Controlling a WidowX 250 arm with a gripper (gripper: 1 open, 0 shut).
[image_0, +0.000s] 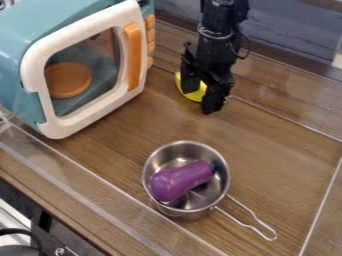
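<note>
My black gripper (206, 80) reaches down from the top centre, open, over a yellow object (191, 88) that is partly hidden behind it. Whether the fingers touch that object I cannot tell. In the lower middle a steel pot (173, 209) with a long wire handle holds a purple eggplant (179, 180).
A toy microwave (55, 20) with a white-framed door and an orange disc (68, 79) inside fills the upper left. The wooden counter (274, 140) is clear on the right and between the microwave and pot. A wall runs along the back.
</note>
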